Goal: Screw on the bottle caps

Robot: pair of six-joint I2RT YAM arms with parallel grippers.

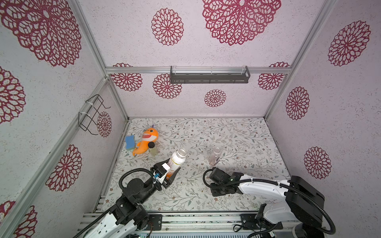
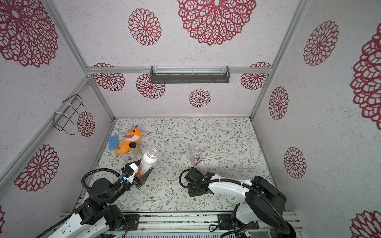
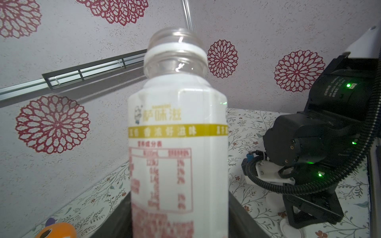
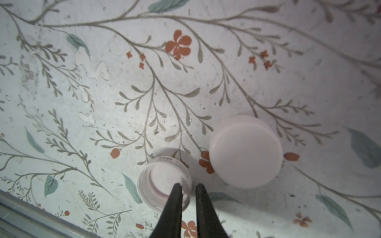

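A white labelled bottle (image 1: 179, 157) with an open clear neck leans in my left gripper (image 1: 174, 166), which is shut around its body. In the left wrist view the bottle (image 3: 178, 119) fills the middle, uncapped. Down at the table, my right gripper is narrowly open over a white cap (image 4: 162, 179) that lies hollow side up. One fingertip overlaps the cap's opening, the other sits just outside its right rim; contact is unclear. A second white cap (image 4: 246, 156) rests top up beside it. A clear uncapped bottle (image 1: 215, 157) stands beyond the right gripper.
An orange shark toy (image 1: 148, 137), a blue sponge (image 1: 130, 142) and a small dark-lidded jar (image 1: 152, 148) sit at the left. The table's back and right are free. A metal rail (image 4: 23, 214) runs along the front edge.
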